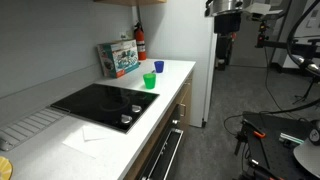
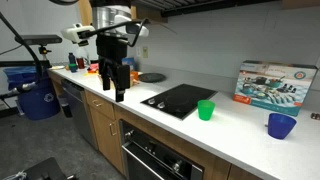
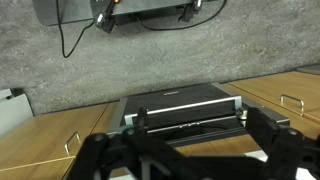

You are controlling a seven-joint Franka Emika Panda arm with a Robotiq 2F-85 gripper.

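Note:
In the wrist view, my gripper points down with its dark fingers wide apart at the bottom of the picture. Nothing shows between them. Below lies a dark oven-like unit (image 3: pixel 180 100) with a silver bar, set among wooden cabinet fronts. The second exterior view has this unit (image 2: pixel 155 152) under the counter, with the arm raised in front of the cabinets at the left. A green cup (image 2: pixel 206 109) and a blue cup (image 2: pixel 281 125) stand on the white counter. The first exterior view shows a green cup (image 1: pixel 149 81) near the cooktop.
A black cooktop (image 2: pixel 183 99) is set into the counter. Behind the cups stands a picture-covered box (image 2: pixel 274 86), and a red fire extinguisher (image 1: pixel 140 42) is at the far end. A dark pan (image 2: pixel 152 77) sits farther left. Grey floor (image 3: pixel 80 80) lies open before the cabinets.

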